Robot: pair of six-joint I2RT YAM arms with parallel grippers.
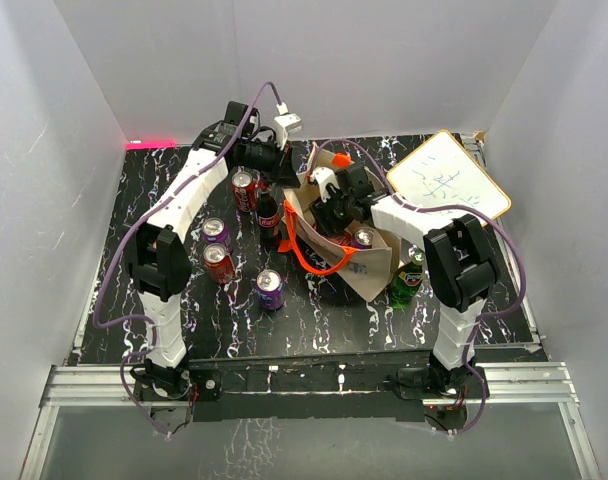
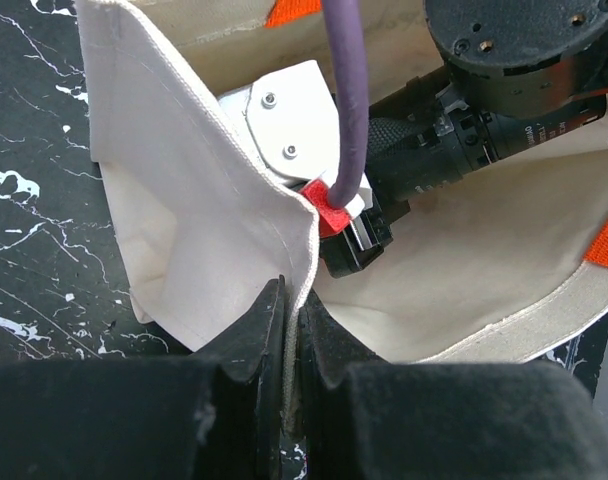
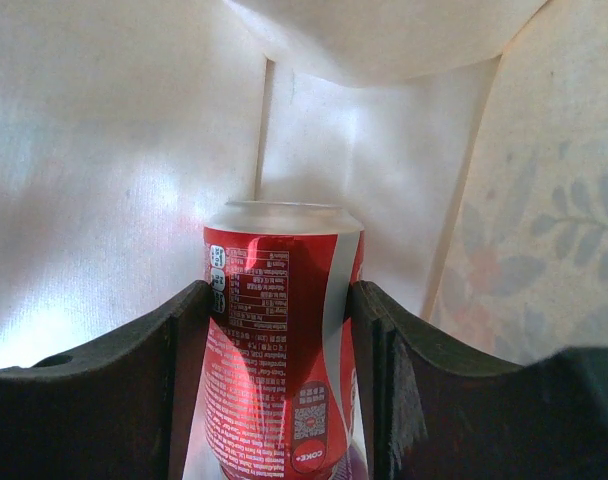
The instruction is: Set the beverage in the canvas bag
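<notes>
The canvas bag (image 1: 369, 270) with orange straps stands open at the centre right. My left gripper is shut on its rim, pinching the fabric edge. My right gripper is down inside the bag, its fingers either side of a red can (image 3: 274, 390), near or touching it; whether it grips firmly is unclear. A purple can (image 1: 361, 238) also lies in the bag.
Several cans (image 1: 218, 262) and a cola bottle (image 1: 267, 215) stand left of the bag. A green bottle (image 1: 406, 280) is at its right, a whiteboard (image 1: 447, 178) behind right. The front middle table is mostly clear.
</notes>
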